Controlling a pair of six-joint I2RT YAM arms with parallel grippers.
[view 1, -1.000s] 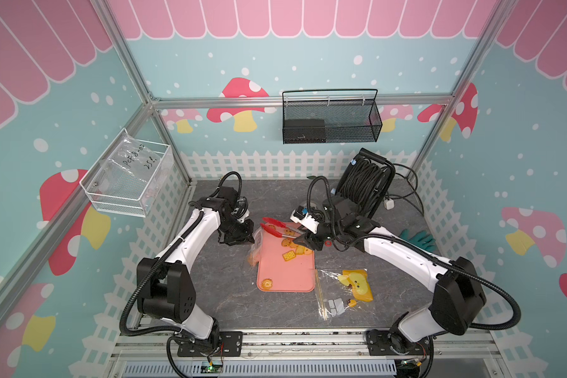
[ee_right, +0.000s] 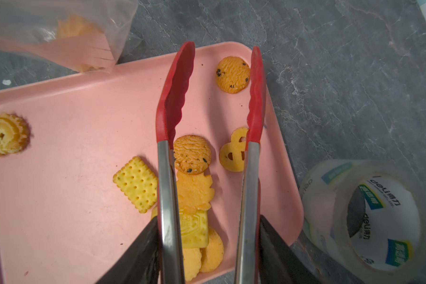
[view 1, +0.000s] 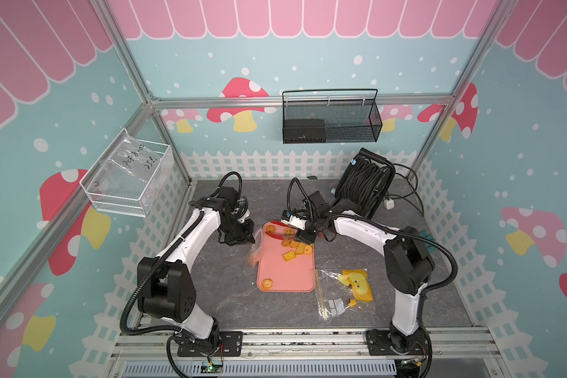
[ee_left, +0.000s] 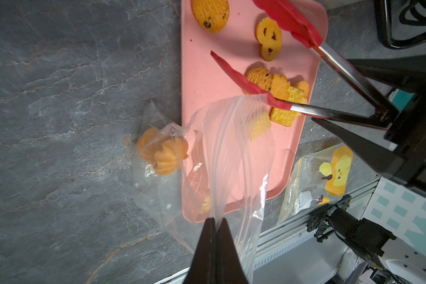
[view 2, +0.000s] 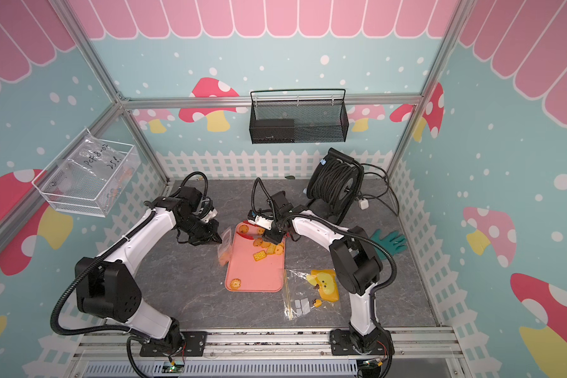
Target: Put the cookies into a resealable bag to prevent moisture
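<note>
My left gripper is shut on the rim of a clear resealable bag (ee_left: pixel 232 142), which hangs by the tray's left edge with cookies (ee_left: pixel 170 153) inside. Red-tipped tongs (ee_left: pixel 312 111) stand between the spread fingers of my open right gripper, their two arms apart over the pink tray (ee_right: pixel 80 108). Between the tong arms lie a round speckled cookie (ee_right: pixel 192 154) and a pretzel-shaped cookie (ee_right: pixel 232 156). Another speckled cookie (ee_right: pixel 232 74) lies near the right tong tip. On the tray too are a square cracker (ee_right: pixel 135 184) and a swirl cookie (ee_right: pixel 7 135).
A tape roll (ee_right: pixel 364 222) stands against the tray's corner. Right of the tray lies a clear bag (view 1: pixel 327 296) with a yellow item (view 1: pixel 357 284). A cable reel (view 1: pixel 365 182) stands at the back right. The table left of the tray is bare but for the held bag.
My right arm has swung left and its gripper has shifted over the tray's back part, turning the tongs. The left arm and its bag stay where they were.
</note>
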